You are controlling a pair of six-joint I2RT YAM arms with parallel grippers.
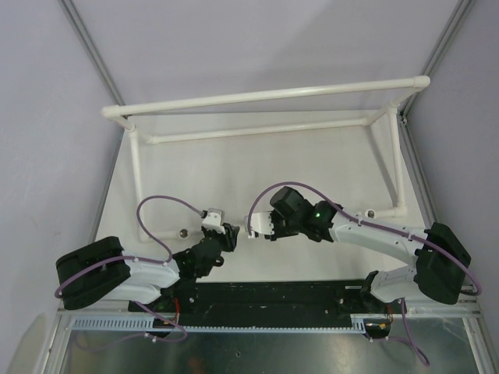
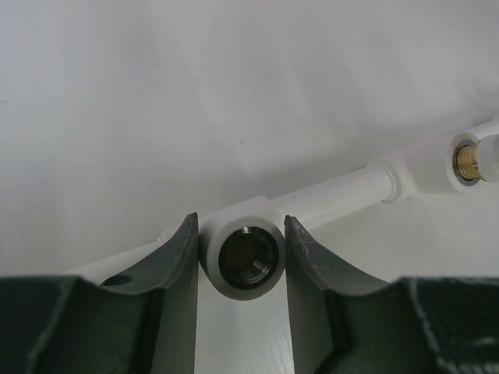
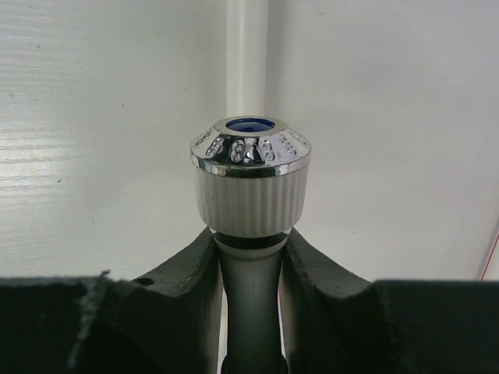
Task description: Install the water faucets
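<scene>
In the right wrist view my right gripper is shut on a faucet with a chrome cap (image 3: 250,167) and white ribbed collar (image 3: 249,202). In the left wrist view a white fitting (image 2: 238,210) with a dark threaded socket faces the camera, between the fingertips of my left gripper, which is part open around it. A second fitting (image 2: 429,167) to the right has a white piece (image 2: 489,160) with brass thread at its socket. From above, both grippers are near the lower pipe's middle.
A white pipe frame (image 1: 257,128) spans the board, with upright pipes at both sides and a raised bar at the back. The board's middle is clear. Small fittings (image 1: 183,232) sit on the lower pipe.
</scene>
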